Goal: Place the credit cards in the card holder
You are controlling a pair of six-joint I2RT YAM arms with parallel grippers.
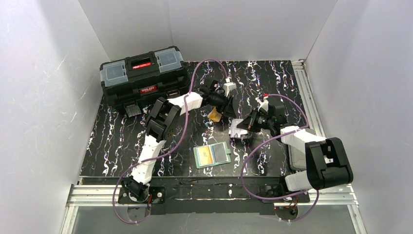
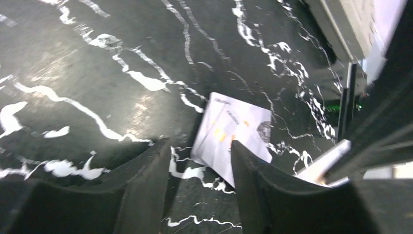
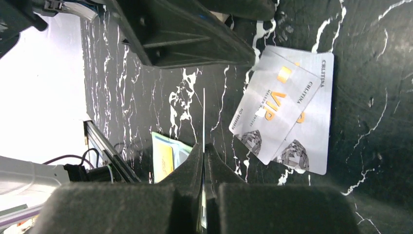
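Observation:
The pale green card holder [image 1: 212, 155] lies open at the front of the table, an orange card [image 1: 205, 155] in its left side. My right gripper is shut on a thin card [image 3: 204, 117], seen edge-on and standing up from its fingers. Beyond it, silver VIP cards [image 3: 277, 105] lie overlapping on the table. My left gripper is part open, its fingers apart with nothing gripped between them; the silver cards show behind its gap. In the top view, the left gripper [image 1: 233, 116] is close to the right gripper [image 1: 239, 126] and its card.
An orange card [image 1: 214, 115] lies on the table beneath the left gripper. A black toolbox [image 1: 143, 75] fills the back left. A grey tray [image 1: 297, 158] stands at the right edge, partly behind the right arm. The table left of the holder is clear.

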